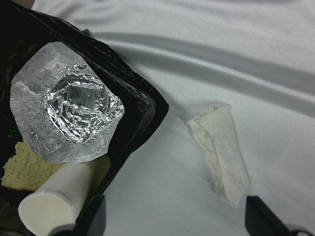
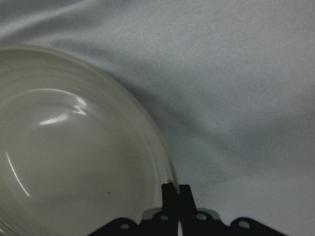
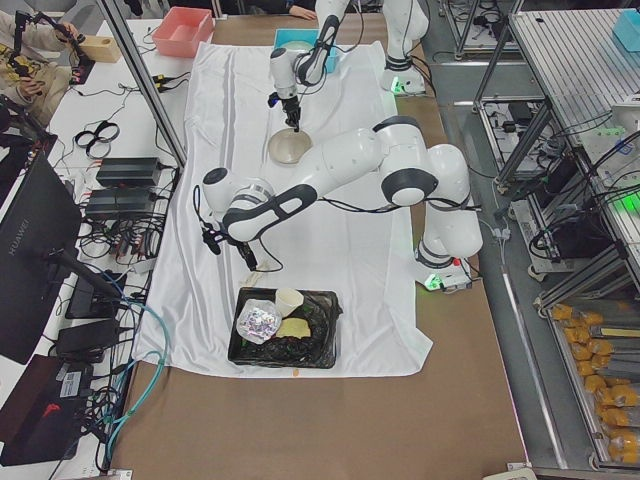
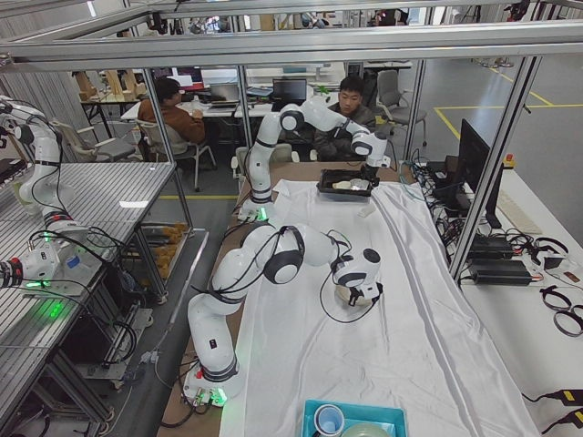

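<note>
A black bag-lined tray (image 3: pixel 320 340) holds crumpled foil (image 1: pixel 81 105), a white paper cup (image 1: pixel 59 196) and a yellow sponge (image 1: pixel 29 167). My left gripper hangs open just above the cloth beside the tray, over a folded white paper packet (image 1: pixel 221 152), with nothing visible between its fingers. My right gripper is at the rim of a cream shallow dish (image 2: pixel 74 147) on the cloth; its fingers are close together, apparently on the rim, though I cannot tell whether they grip it.
A blue bin (image 4: pixel 355 410) with a cup and dish stands at the far end from the tray. The white cloth (image 3: pixel 350 270) between is mostly clear. A monitor (image 3: pixel 35 260) and cables line one side.
</note>
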